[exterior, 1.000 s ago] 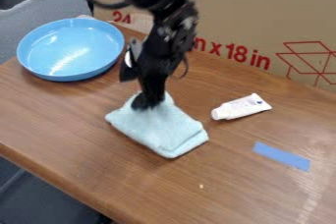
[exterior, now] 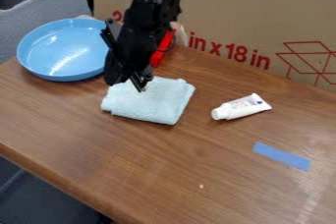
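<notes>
A folded pale cyan cloth (exterior: 151, 102) lies on the wooden table, left of centre. Just over its upper left corner hangs the black gripper (exterior: 120, 73), shut, its tips close to the cloth; whether any fabric is between them is hard to tell. The arm comes down from the top of the view and partly hides what stands behind it.
A blue bowl (exterior: 57, 49) sits at the back left. A white tube (exterior: 241, 107) lies right of the cloth, with a blue tape strip (exterior: 281, 156) farther right. Cardboard (exterior: 269, 22) stands behind; the table's front is clear.
The gripper has moved left, and the cloth now lies farther back and flatter, away from the tube's end.
</notes>
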